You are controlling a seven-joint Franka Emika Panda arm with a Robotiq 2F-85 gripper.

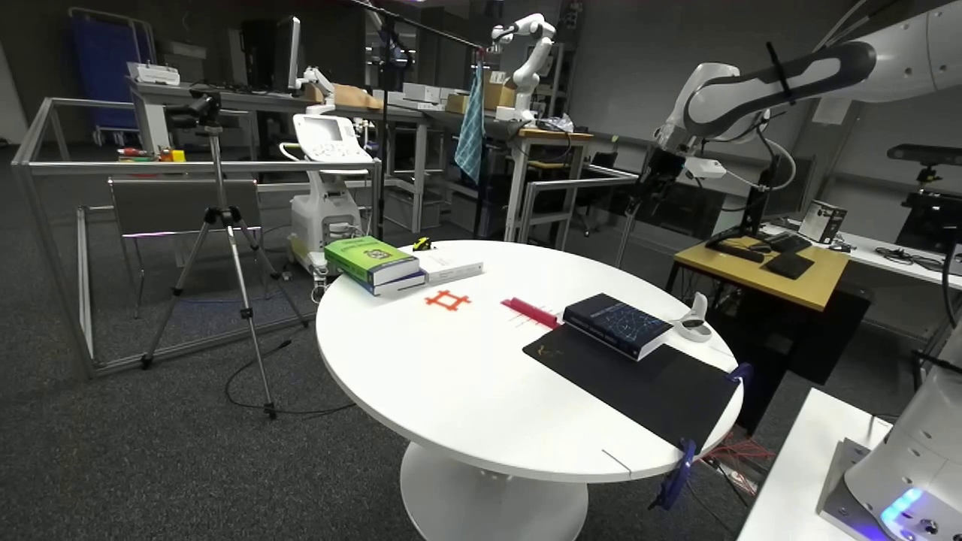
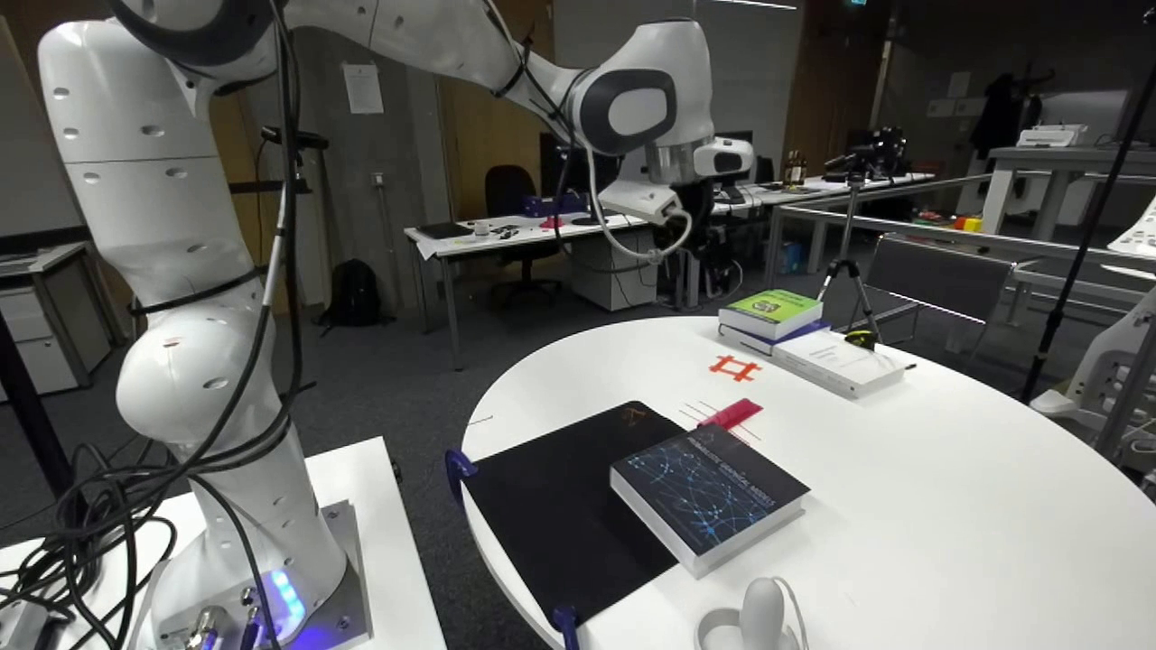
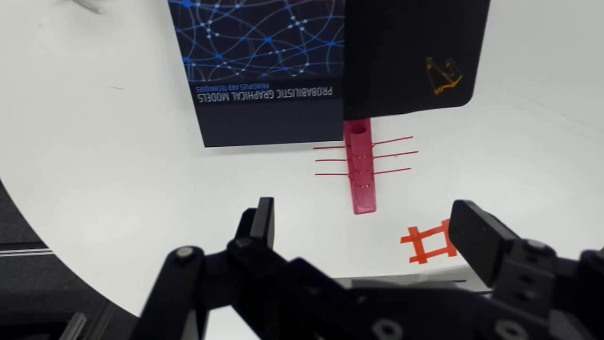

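Observation:
My gripper is open above the table, its two fingers wide apart and only air between them. A dark blue book (image 3: 266, 85), titled Probabilistic Graphical Models, lies flat and partly on the black mat (image 2: 553, 520). Beside the book's corner is a pink-red piece (image 3: 362, 170) with a raised, hollow tube along it and thin red lines crossing it. An orange-red tape square (image 3: 419, 246) is marked on the table near my right finger, which hides part of it. In exterior view 1 the gripper (image 1: 636, 200) hangs high, well clear of the books.
A green book (image 1: 371, 258) rests on a blue one (image 1: 397, 284), with a white book (image 1: 451, 267) alongside. A white controller (image 1: 694, 320) stands near the dark book. Blue clamps (image 1: 676, 478) grip the table edge. Much of the white table (image 1: 433, 379) is bare.

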